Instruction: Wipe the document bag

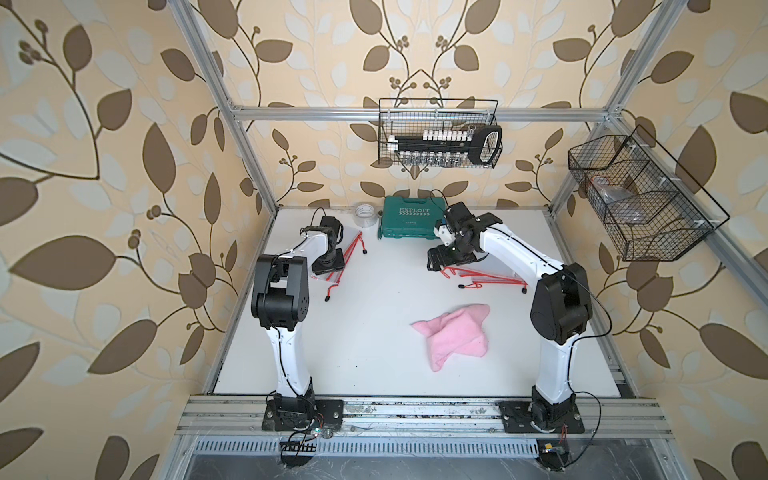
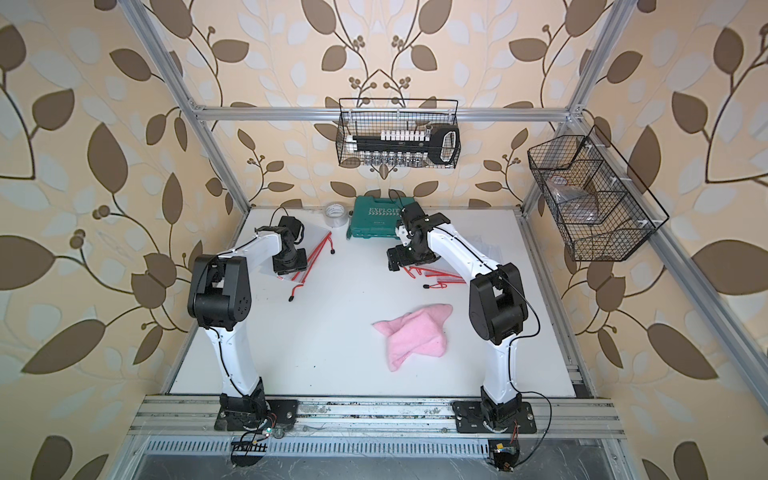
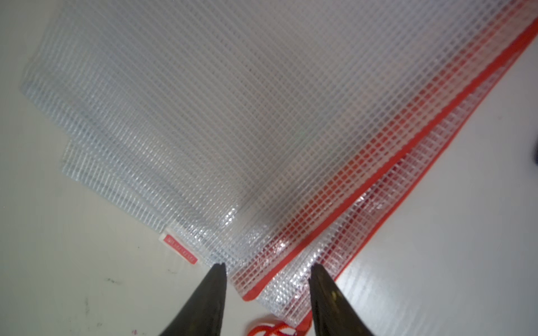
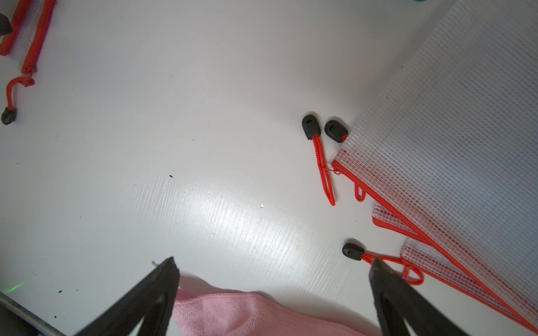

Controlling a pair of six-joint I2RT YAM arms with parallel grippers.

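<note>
A stack of clear mesh document bags with red zip edges (image 3: 269, 140) lies at the back left of the table. Over its near corner my left gripper stands open, its two fingers on either side of that corner in the left wrist view; whether they touch it I cannot tell. More mesh document bags (image 4: 470, 123) lie at the right, partly hidden by my right arm in the top views. My right gripper hangs open above the table beside them, nothing between its fingers. A pink cloth (image 1: 456, 334) lies crumpled on the table at the front right.
At the back stand a green case (image 1: 412, 217) and a roll of tape (image 1: 365, 213). Black wire baskets hang on the back rail (image 1: 438, 136) and the right wall (image 1: 640, 196). The table's middle and front left are bare.
</note>
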